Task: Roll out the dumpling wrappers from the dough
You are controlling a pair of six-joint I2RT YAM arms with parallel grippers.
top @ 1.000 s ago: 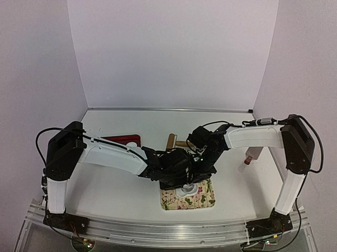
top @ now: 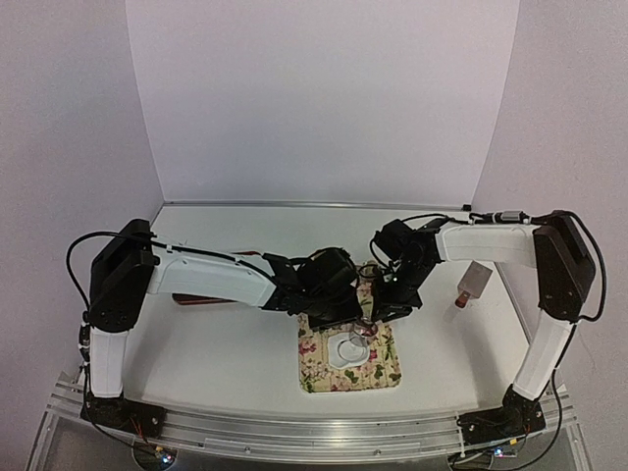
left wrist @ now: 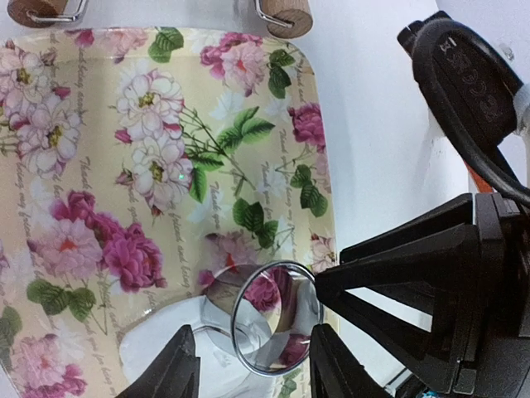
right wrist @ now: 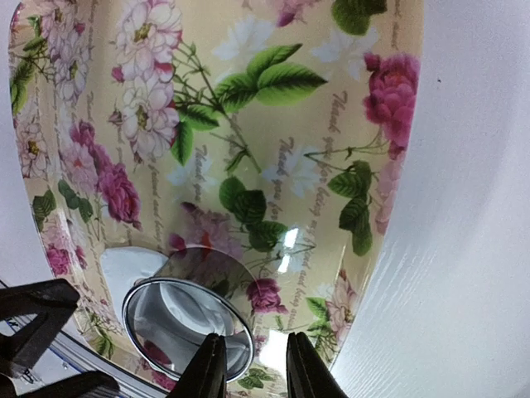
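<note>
A clear ring cutter (left wrist: 236,315) with a steel rim lies on the floral board (top: 319,378), over a flat white dough sheet (left wrist: 157,348). The same cutter (right wrist: 132,327) shows low in the right wrist view. My left gripper is just above the cutter and dough, fingertips apart. My right gripper hovers at the cutter's edge, fingers apart; in the left wrist view its dark fingers reach to the rim from the right. Whether either holds the cutter is unclear.
Wooden rollers (left wrist: 286,16) lie beyond the board. A red tray (top: 191,299) is partly hidden behind the left arm. A pale tool with a wooden handle (top: 461,299) lies at the right. The table's front left is clear.
Both arms have risen toward the back, my right one also shifting rightward, uncovering more of the cutter and white dough in the top view.
</note>
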